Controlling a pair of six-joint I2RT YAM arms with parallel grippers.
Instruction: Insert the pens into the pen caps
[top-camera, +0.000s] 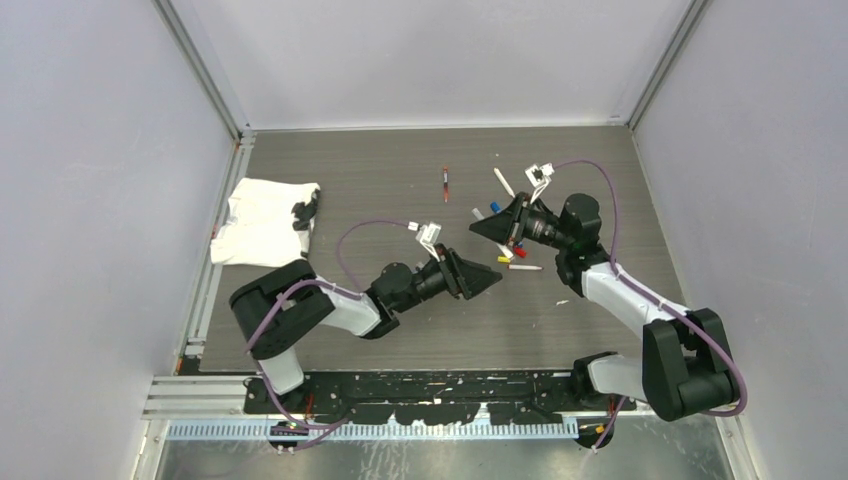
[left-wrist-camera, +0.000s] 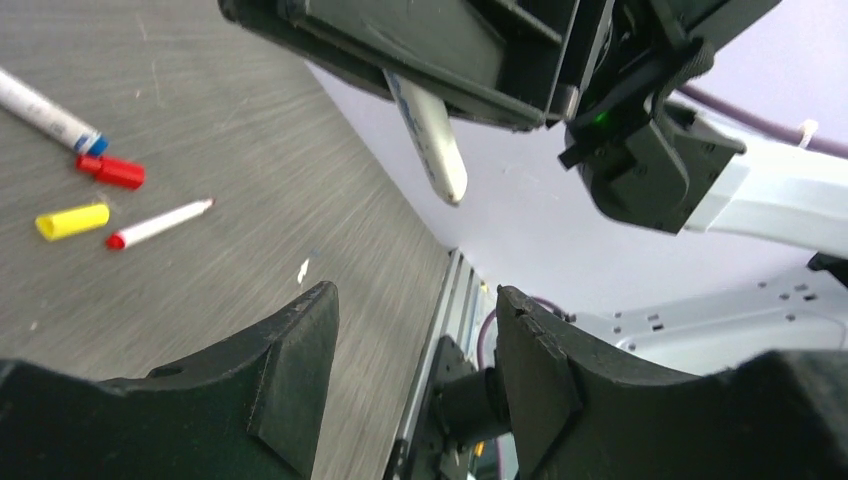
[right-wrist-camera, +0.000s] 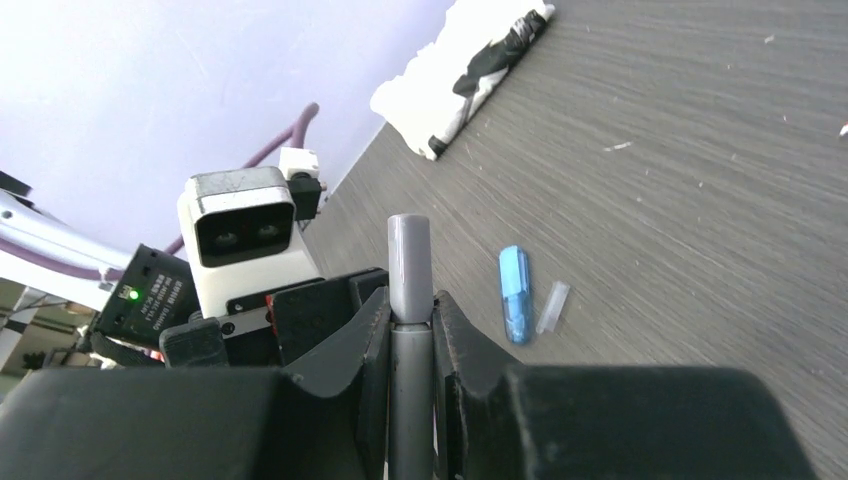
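Observation:
My right gripper (top-camera: 482, 228) is shut on a white pen (left-wrist-camera: 434, 150). One end of that pen pokes out beneath the dark fingers in the left wrist view; its smooth grey-looking end (right-wrist-camera: 409, 265) rises between them in the right wrist view. Lower and to the left, my left gripper stands open and empty, its fingertips well apart. Beyond it on the table lie a red cap (left-wrist-camera: 111, 170), a yellow cap (left-wrist-camera: 73, 221), a white pen with a red end (left-wrist-camera: 160, 224) and a white pen with a blue end (left-wrist-camera: 50, 115).
A blue piece (right-wrist-camera: 516, 295) and a small clear piece (right-wrist-camera: 552, 307) lie on the table near the left arm. Far back is a red-and-dark pen (top-camera: 445, 184). A white cloth (top-camera: 262, 222) covers the left side. The front of the table is mostly bare.

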